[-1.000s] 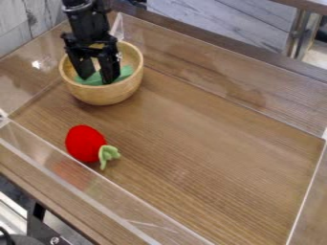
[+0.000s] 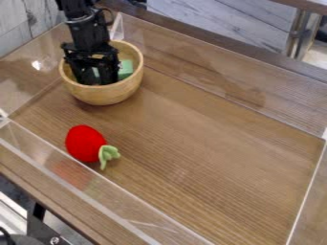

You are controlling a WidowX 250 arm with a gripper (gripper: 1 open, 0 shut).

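My black gripper (image 2: 92, 59) reaches down from the top left into a round wooden bowl (image 2: 109, 91) with a green object (image 2: 125, 69) inside. The bowl's contents under the gripper are dark and partly hidden, so the fingertips and whatever is between them cannot be made out. A red strawberry-like object (image 2: 87, 144) with a green top lies on the table below the bowl.
The wooden table (image 2: 217, 144) is clear across its middle and right. Pale walls or edges border it at the top left and along the right.
The gripper has moved down within the bowl, and the bowl has stayed in place. The red object has stayed in place.
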